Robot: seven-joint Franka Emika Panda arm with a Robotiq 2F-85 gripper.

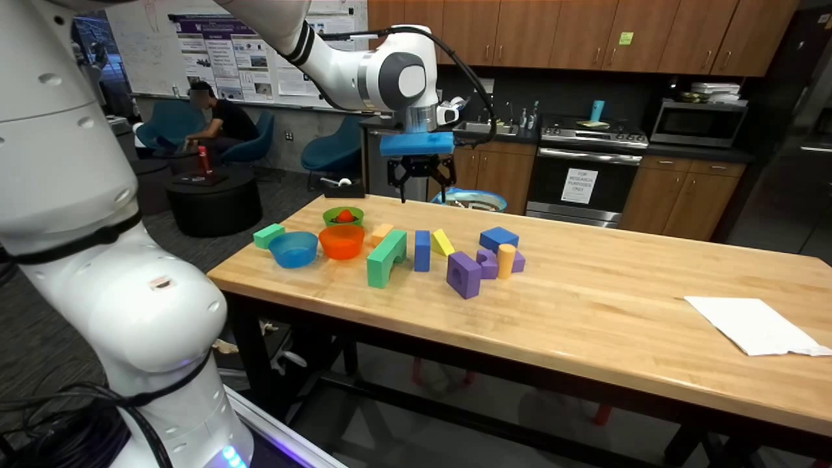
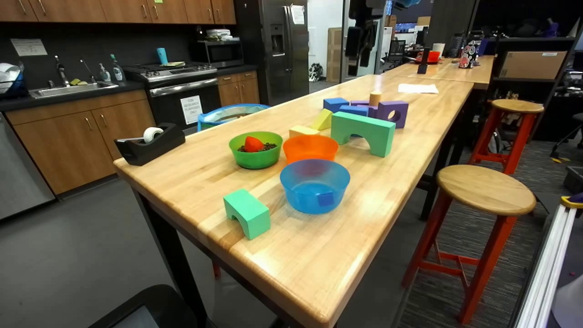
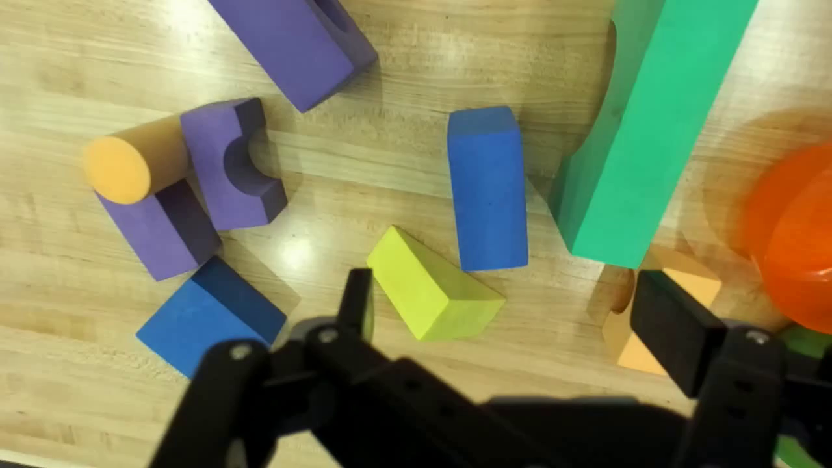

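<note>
My gripper [image 1: 423,196] hangs open above the far side of the table, with nothing between its fingers. In the wrist view, a yellow triangular block [image 3: 425,285] lies just beyond the gap between the spread fingers. Above it in that view stands a blue block [image 3: 489,195]. A long green arch [image 3: 663,132] is to the right, and an orange block [image 3: 675,273] is partly hidden by the right finger [image 3: 675,335]. To the left are purple blocks [image 3: 234,164], an orange cylinder [image 3: 132,162] and another blue block [image 3: 207,316].
Blue [image 2: 315,188], orange [image 2: 309,147] and green [image 2: 257,156] bowls stand near one end; the green one holds a red item and dark bits. A small green arch [image 2: 247,212] and a tape dispenser [image 2: 150,145] are nearby. Bare wood surrounds a white sheet [image 1: 756,324].
</note>
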